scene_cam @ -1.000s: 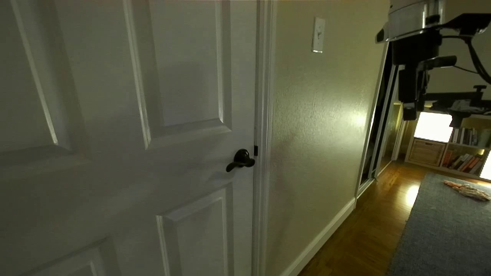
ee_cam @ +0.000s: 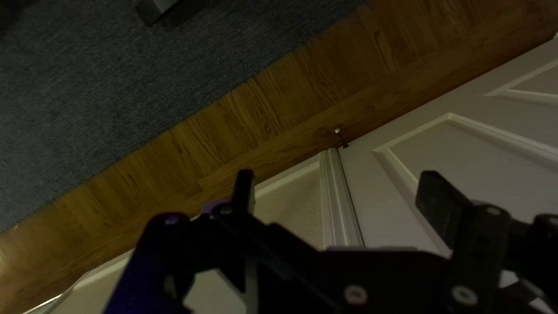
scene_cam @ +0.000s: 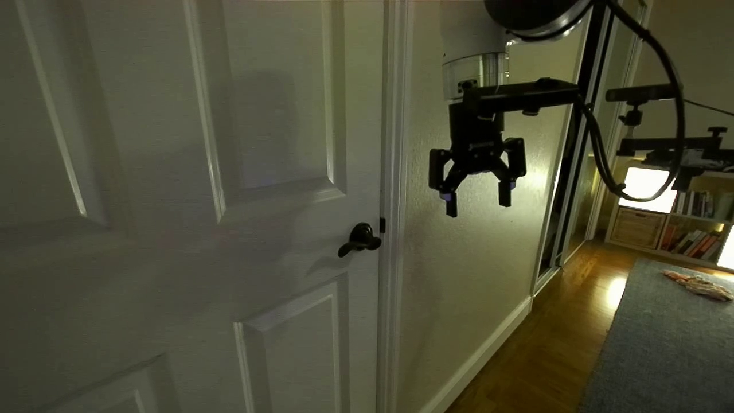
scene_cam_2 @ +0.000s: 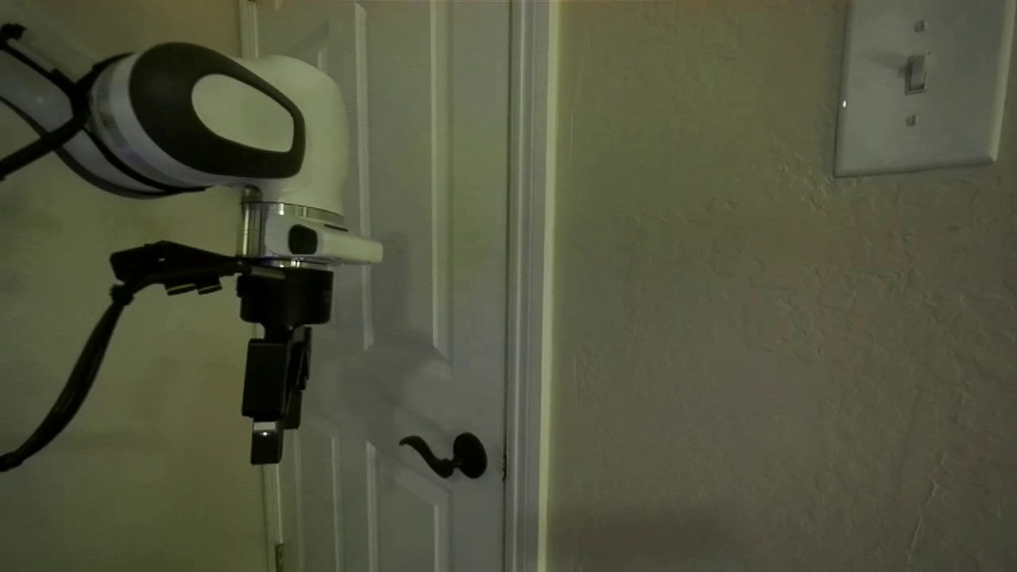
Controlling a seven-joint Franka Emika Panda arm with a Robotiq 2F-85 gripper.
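Note:
A white panelled door [scene_cam: 275, 227] stands closed in its frame, with a dark lever handle [scene_cam: 360, 240] near its latch edge. In the first exterior view my gripper [scene_cam: 479, 205] hangs to the right of the handle and higher up, fingers pointing down. The second exterior view has the gripper [scene_cam_2: 272, 448] side-on, left of the handle [scene_cam_2: 455, 456] and apart from it. Its fingers are open, and only empty space lies between the fingers in the wrist view, where the door [ee_cam: 471, 172] shows below on the right.
A light switch plate [scene_cam_2: 920, 124] is on the wall right of the door. Wooden floor [ee_cam: 230, 131] and a grey carpet [ee_cam: 130, 78] lie below. Farther off are a bookshelf [scene_cam: 637, 228] and another camera mount [scene_cam: 647, 93]. The air before the door is free.
The arm has swung leftward in the first exterior view, from the far right edge toward the door. The gripper has turned and now covers the light switch's area. Door and handle are unchanged.

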